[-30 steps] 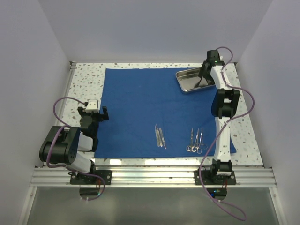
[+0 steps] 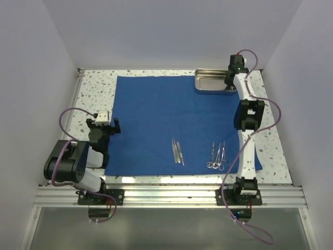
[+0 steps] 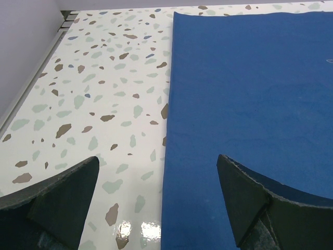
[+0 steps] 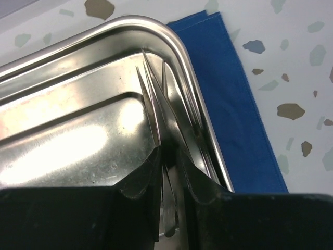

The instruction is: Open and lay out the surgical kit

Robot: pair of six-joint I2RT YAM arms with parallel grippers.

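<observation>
A steel tray [image 2: 210, 79] sits at the back right of the blue cloth. My right gripper is down inside it at the right end, fingers close together around slim metal instruments [image 4: 151, 104]; whether it grips one is unclear. On the cloth, several slim instruments [image 2: 177, 152] lie at front centre and several scissor-like instruments [image 2: 218, 159] at front right. My left gripper stands open and empty over the cloth's left edge, far from the tray.
The blue cloth [image 2: 156, 109] is bare across its middle and left. Speckled table [image 3: 114, 78] shows around it, with walls at the back and sides.
The tray has shifted and straightened, its front edge moving backward. My right gripper has moved slightly back and right with it. The left arm has not moved.
</observation>
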